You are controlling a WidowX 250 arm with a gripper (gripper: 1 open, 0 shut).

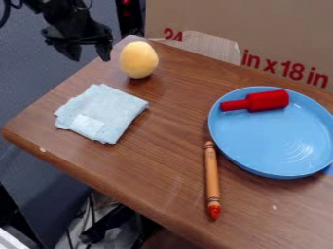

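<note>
My black gripper [81,45] hangs at the upper left, off the table's edge and left of a pale yellow, egg-like object [138,59]. Whether its fingers are open or shut is unclear. A folded light-blue cloth [99,113] lies at the left of the wooden table [150,175]. A blue plate [271,146] on the right carries a red cylinder with a narrow handle [266,101]. An orange crayon-shaped stick [212,180] with a red tip lies beside the plate.
A cardboard box [240,34] stands along the back. The table's middle, between cloth, yellow object and plate, is clear.
</note>
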